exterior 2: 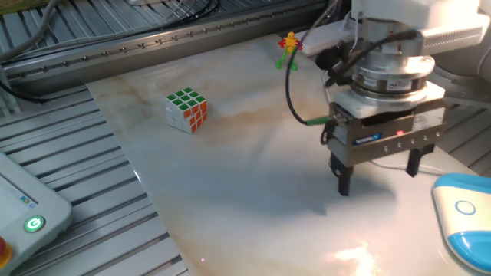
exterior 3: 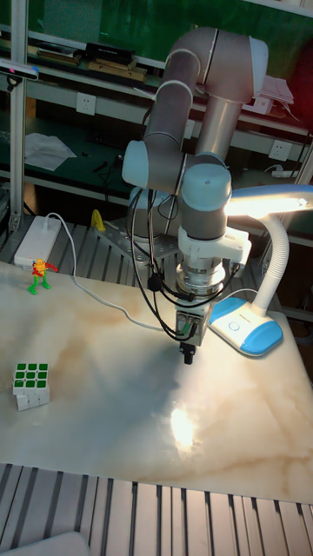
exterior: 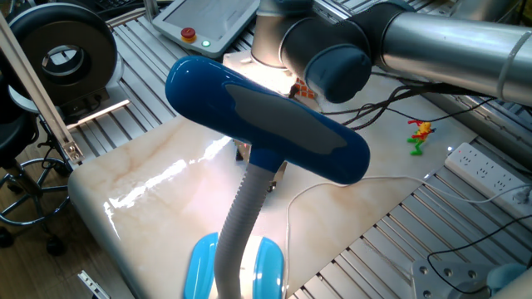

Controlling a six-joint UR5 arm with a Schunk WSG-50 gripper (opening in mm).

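Observation:
In exterior view 2 my gripper (exterior 2: 380,178) hangs over the table at the right, its two black fingers wide apart and nothing between them. A Rubik's cube (exterior 2: 186,110) with a green top, an orange side and a white side rests well to its left. The same cube (exterior 3: 31,384) shows at the left table edge in exterior view 3, with my gripper (exterior 3: 188,354) seen edge-on near the lamp. A small toy figure (exterior 2: 290,50) in yellow, red and green stands at the back of the table. In exterior view 1 the lamp head hides most of the gripper.
The blue and white desk lamp (exterior: 264,118) reaches over the work area, its base (exterior 3: 246,328) close to my gripper. A white power strip (exterior: 486,176) and its cable lie near the toy figure (exterior: 421,136). Bare tabletop (exterior 2: 245,184) lies between cube and gripper.

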